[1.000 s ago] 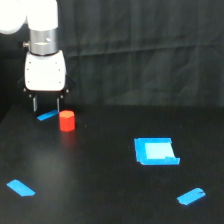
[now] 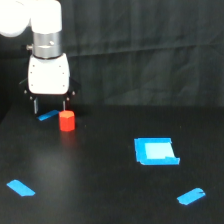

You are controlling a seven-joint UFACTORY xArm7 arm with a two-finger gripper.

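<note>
A small red block (image 2: 67,121) stands upright on the black table. My gripper (image 2: 51,103) hangs under the white arm (image 2: 48,72) at the far left, above the table and to the left of the block. Its dark fingers are spread apart, and nothing shows between them. The right finger is close above the block in the view; whether it touches the block I cannot tell.
A white square framed in blue tape (image 2: 140,152) lies at the right. Blue tape strips mark the table at the front left (image 2: 20,188), the front right (image 2: 191,196) and below the gripper (image 2: 48,115). The middle is clear.
My arm and gripper have shifted slightly to the right, towards the red block. The block has not visibly moved.
</note>
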